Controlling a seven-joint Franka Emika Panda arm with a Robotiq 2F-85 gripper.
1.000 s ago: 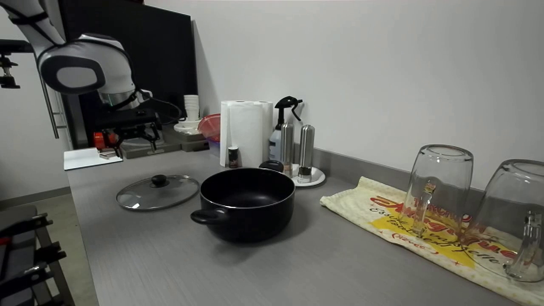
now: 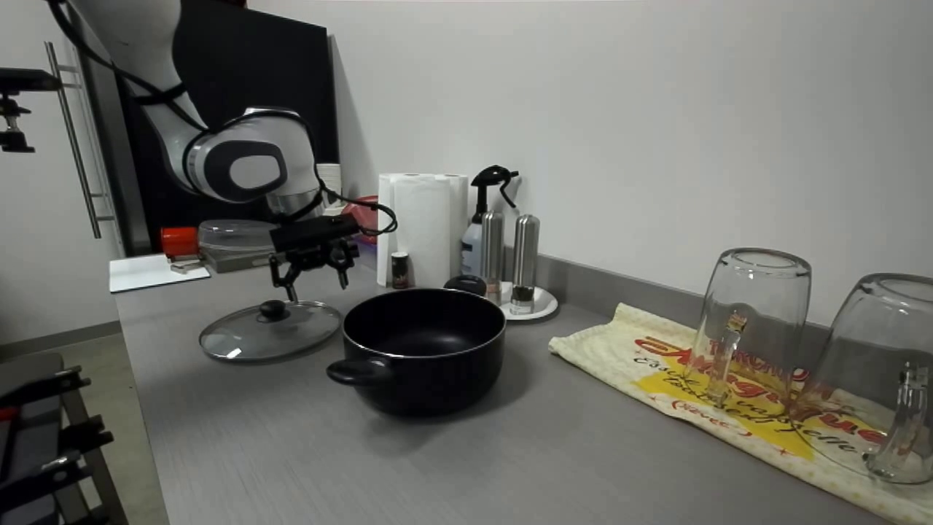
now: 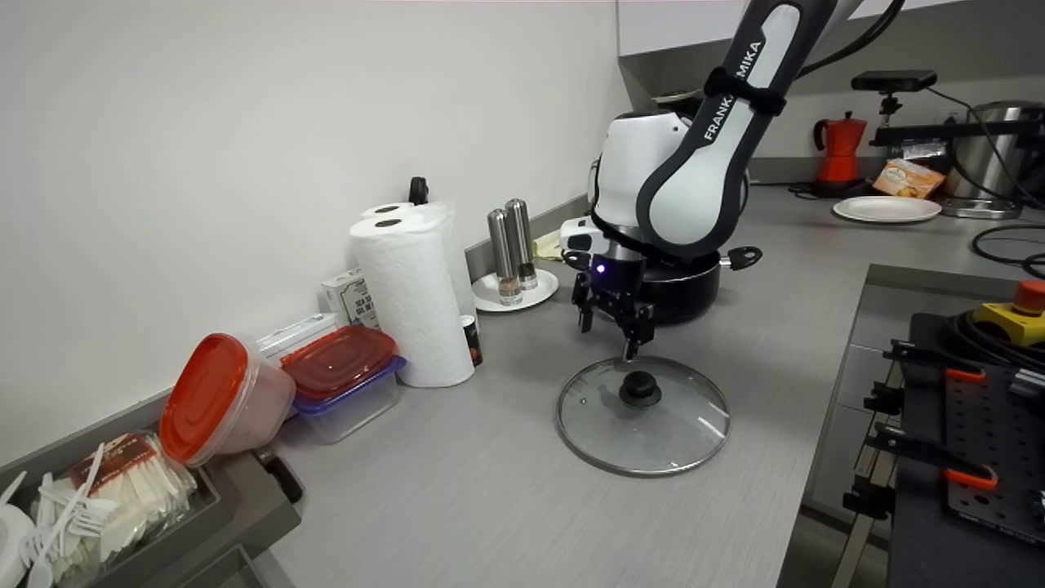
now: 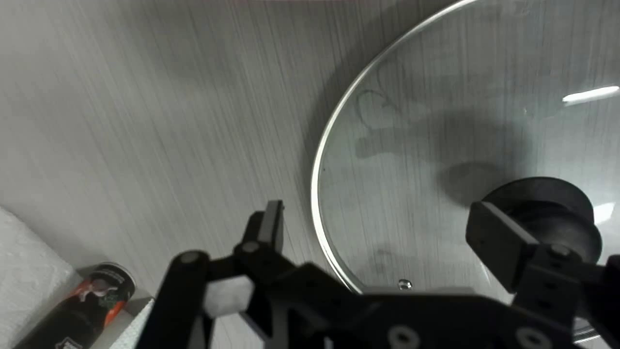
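Note:
A round glass lid (image 3: 676,431) with a metal rim and a black knob (image 3: 641,389) lies flat on the grey counter. My gripper (image 2: 316,284) is open above the lid's edge, with nothing between its fingers. In the wrist view one finger (image 4: 501,244) overlaps the black knob (image 4: 561,224), while the other finger (image 4: 271,226) hangs over bare counter outside the rim. A black two-handled pot (image 2: 424,376) stands uncovered beside the lid, and its inside looks empty. In exterior view 2 the arm partly hides the pot (image 3: 681,299).
Paper towel rolls (image 3: 406,304), a small dark shaker (image 2: 399,270) and a white plate (image 2: 544,305) with two metal grinders line the wall. Glass mugs (image 2: 754,324) stand on a cloth (image 2: 603,343). Plastic containers (image 3: 235,402) sit farther off. Counter before the pot is clear.
In exterior view 1 the arm and open gripper have moved right, toward the camera and somewhat lower, from the far end of the counter to above the lid. Lid and pot have not moved.

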